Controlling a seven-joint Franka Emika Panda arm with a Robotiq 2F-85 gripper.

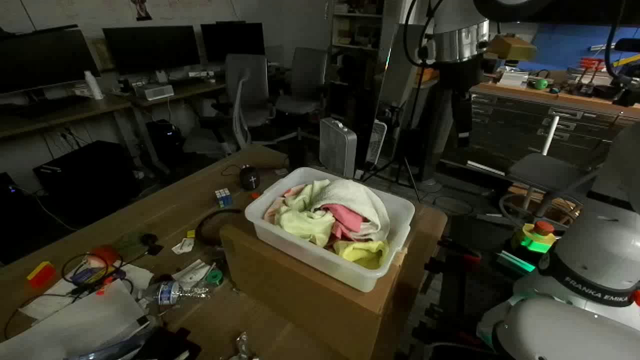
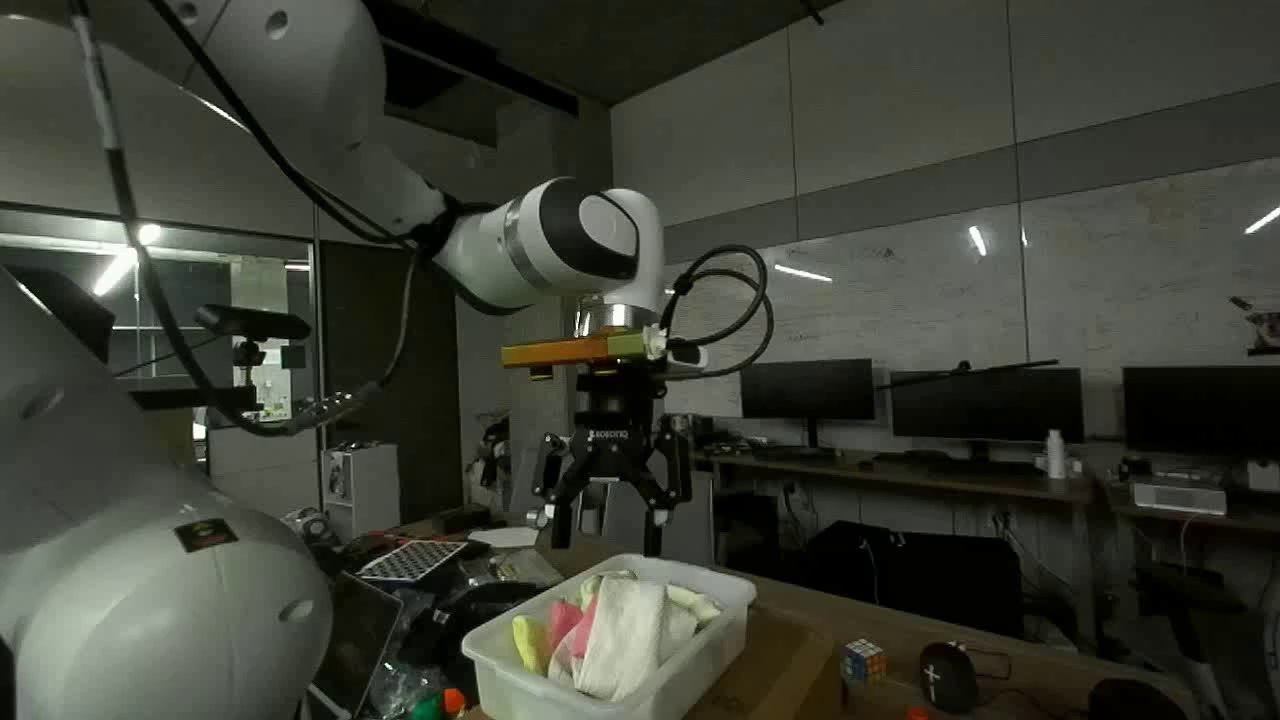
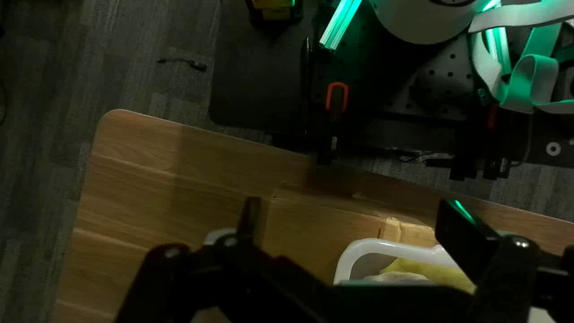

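My gripper (image 2: 607, 546) hangs high, its two black fingers wide apart with only empty air between them. In the wrist view the gripper shows the same broad gap, above the table's edge and the corner of the bin. A white plastic bin (image 1: 318, 262) holds a heap of cloths: a white towel (image 1: 354, 196), a pale green cloth (image 1: 306, 225), a pink cloth (image 1: 345, 217) and a yellow cloth (image 1: 366, 253). From the second exterior view, the white towel (image 2: 626, 642) drapes over the near part of the heap. Whatever lies beneath the cloths is hidden.
A cardboard box (image 1: 300, 288) supports the bin on the wooden table (image 1: 270, 327). Clutter covers the table's left, including a plastic bottle (image 1: 174, 293) and cables. A puzzle cube (image 1: 223, 197) and a dark round object (image 1: 249, 177) stand behind the bin.
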